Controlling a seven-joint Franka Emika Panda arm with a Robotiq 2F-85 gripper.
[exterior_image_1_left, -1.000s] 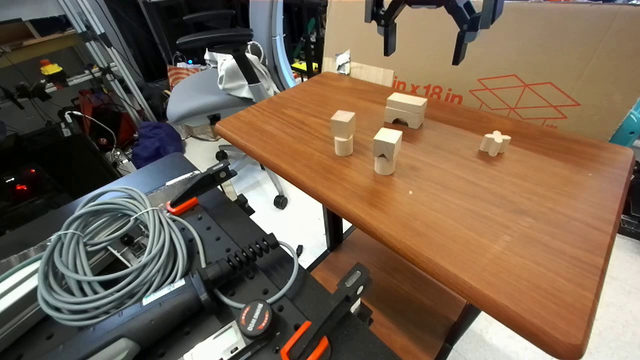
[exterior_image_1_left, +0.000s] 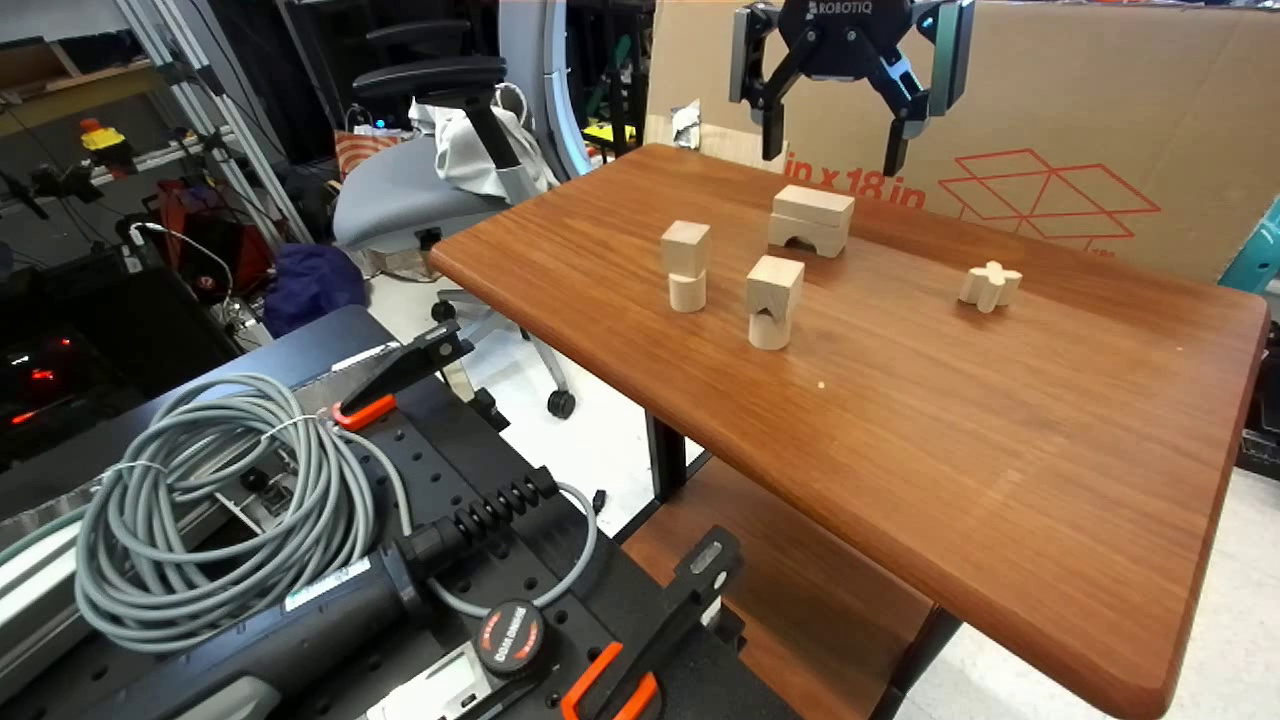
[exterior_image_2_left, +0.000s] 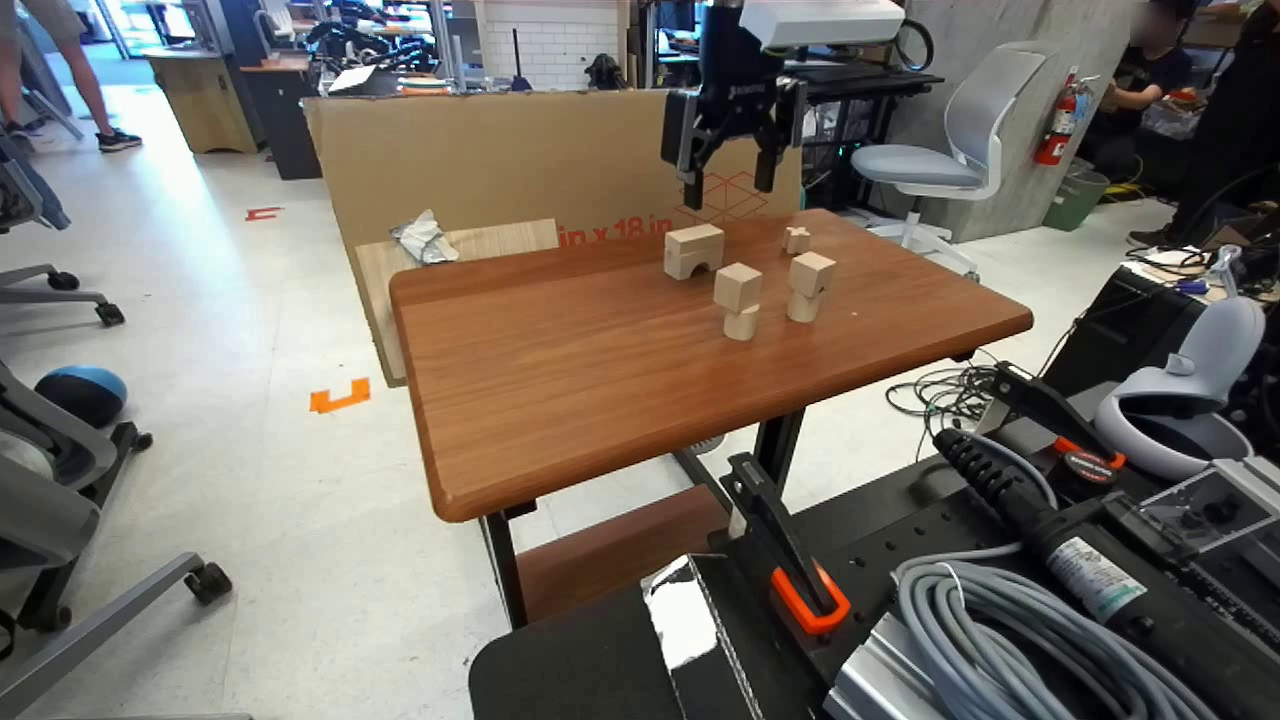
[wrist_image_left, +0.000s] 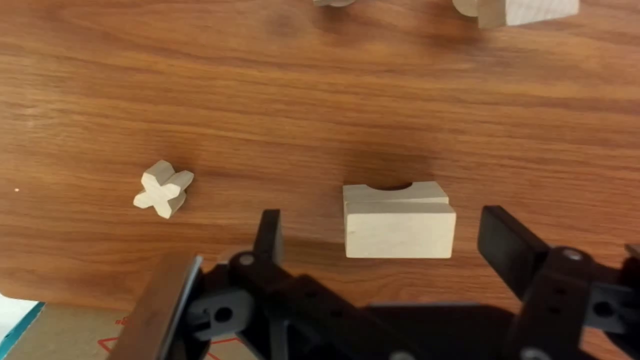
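Observation:
My gripper (exterior_image_1_left: 836, 146) hangs open in the air above the far side of the table, nothing between its fingers. Below it a rectangular wooden block (exterior_image_1_left: 816, 202) lies on top of an arched block (exterior_image_1_left: 805, 233). In the wrist view this two-piece stack (wrist_image_left: 400, 233) shows between the spread fingers, well beneath them. Two more stacks stand nearer the table's front edge: a cube (exterior_image_1_left: 685, 247) on a cylinder (exterior_image_1_left: 687, 293), and a notched block (exterior_image_1_left: 774, 286) on another cylinder (exterior_image_1_left: 769, 330). A cross-shaped wooden piece (exterior_image_1_left: 990, 287) stands apart, toward the right in exterior view 1.
The brown wooden table (exterior_image_1_left: 1020, 480) is bare over much of its surface. A large cardboard sheet (exterior_image_2_left: 480, 156) stands upright along its far edge. A black bench with coiled grey cable (exterior_image_1_left: 228, 528) sits in front of the table.
The gripper has come down and slightly left in exterior view 1, toward the arched stack. It stays open, and the blocks have not moved.

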